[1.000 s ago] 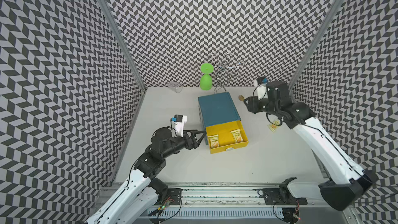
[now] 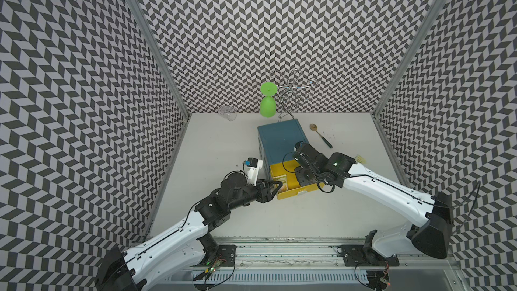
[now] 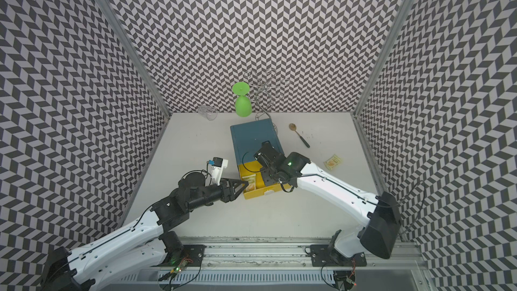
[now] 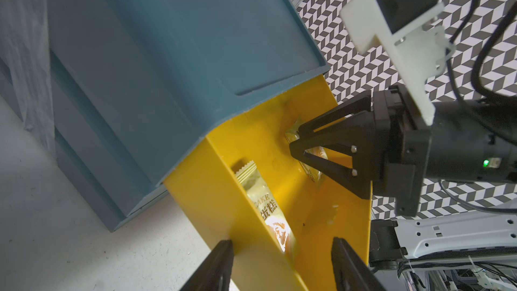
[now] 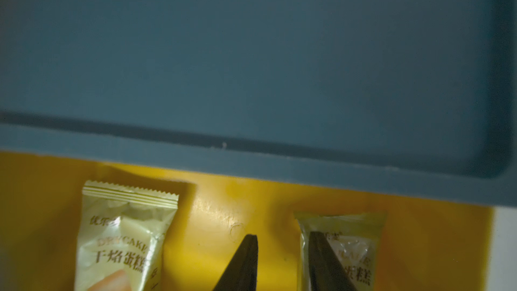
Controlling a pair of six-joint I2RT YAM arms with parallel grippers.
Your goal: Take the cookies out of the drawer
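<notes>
The yellow drawer (image 2: pixel 299 190) is out of the blue case (image 2: pixel 279 132), two cookie packets inside. The left-side packet (image 4: pixel 264 207) lies along the side wall, near my left gripper (image 2: pixel 274 187), whose tips straddle that wall low in its wrist view; whether they grip anything is unclear. The other packet is at my right gripper, which reaches down into the drawer; its fingertips (image 4: pixel 296 148) overlap that packet in the left wrist view, and whether it is held cannot be seen surely.
A loose packet (image 3: pixel 332 161) lies on the table at right. A spoon (image 3: pixel 299 135), a green object (image 3: pixel 242 105), a wire rack (image 3: pixel 264 91) and a clear object (image 3: pixel 207 112) are at the back. The left of the table is clear.
My right gripper has swung down and left from above the table's right side into the drawer. My left gripper has moved right and down to the drawer's left wall.
</notes>
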